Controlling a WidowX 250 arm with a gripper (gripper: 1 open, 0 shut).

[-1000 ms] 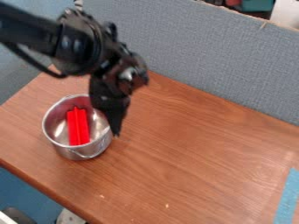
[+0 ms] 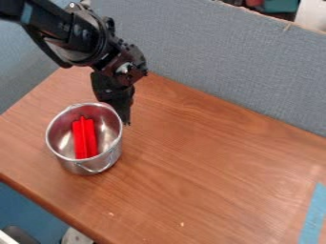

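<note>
A steel pot (image 2: 109,152) with a wire handle stands on the wooden table at the lower left, holding a red object (image 2: 84,138) made of long bar shapes. The black gripper (image 2: 122,114) hangs from the arm just behind the pot, at its back-right rim; its fingertips are small and dark, and whether they touch the rim is unclear. It looks shut, with nothing visible between its fingers.
The wooden table (image 2: 216,181) is clear across the middle and right. Grey padded panels (image 2: 216,67) line the back. A strip of blue tape (image 2: 315,210) lies near the right edge.
The arm and gripper have moved up and back, shifting slightly left over the last second. The pot and red object look unmoved.
</note>
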